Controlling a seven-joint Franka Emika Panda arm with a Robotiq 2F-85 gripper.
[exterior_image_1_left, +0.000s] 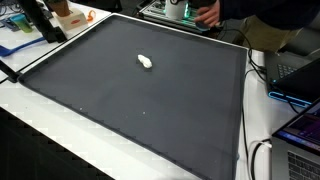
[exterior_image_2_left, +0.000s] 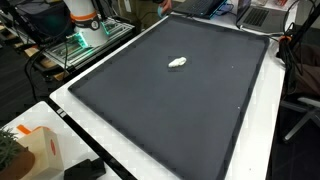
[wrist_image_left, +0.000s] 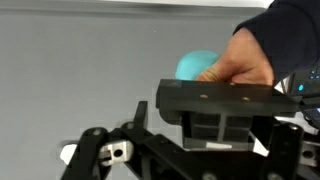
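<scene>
A small white object (exterior_image_1_left: 145, 61) lies alone on the dark grey mat (exterior_image_1_left: 150, 100); it shows as a white piece (exterior_image_2_left: 177, 62) in exterior view 2 and partly at the lower left of the wrist view (wrist_image_left: 68, 153). My gripper is open at the bottom of the wrist view. A black bar and a dark boxy part fill the space around its fingers, and I cannot tell what they belong to. Just beyond the bar, a person's hand (wrist_image_left: 243, 62) holds or touches a turquoise thing (wrist_image_left: 192, 65), partly hidden.
The person's hand (exterior_image_1_left: 208, 15) is at the far edge of the table, close to the arm's base. Laptops (exterior_image_1_left: 290, 78) and cables lie along the right side. Most of the mat is bare.
</scene>
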